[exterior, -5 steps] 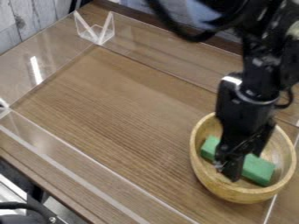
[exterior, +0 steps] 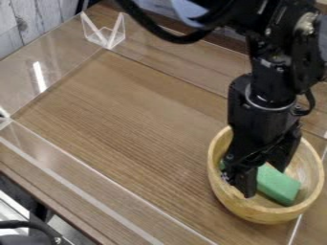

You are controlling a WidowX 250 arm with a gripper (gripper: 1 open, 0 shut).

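Note:
A black gripper (exterior: 250,158) on the arm reaches down into a round wooden bowl (exterior: 227,196) at the lower right, its fingertips low inside it, open. A green block (exterior: 278,184) lies in the bowl, partly hidden behind the gripper.
The wide wooden table (exterior: 109,120) is clear on the left and middle. A small clear plastic item (exterior: 105,31) stands at the back left. A cable crosses the lower left corner.
The gripper has shifted slightly left in the bowl from a second ago, covering more of the green block's left end.

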